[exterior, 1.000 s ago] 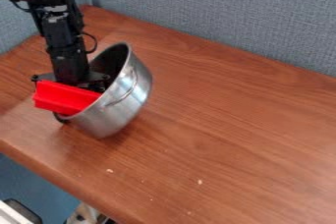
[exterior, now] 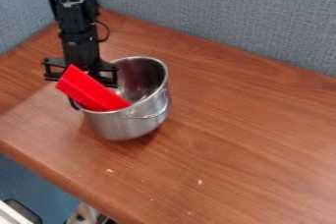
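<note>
A red block (exterior: pixel 90 91) lies tilted across the near left rim of a steel pot (exterior: pixel 129 120), its upper end sticking out over the rim and its lower end inside. My black gripper (exterior: pixel 82 74) is at the pot's left side, just behind the red block, reaching down from the arm above. The block hides much of its fingertips, so what lies between them is not clear. The pot stands upright on the wooden table (exterior: pixel 237 140).
The table's front left edge runs close below the pot, with blue floor beyond it. A grey textured wall (exterior: pixel 223 22) stands behind. The right and middle of the table are clear.
The pot has gone from tipped over to upright. The red block has tilted steeper and moved right, and my gripper has shifted right with them.
</note>
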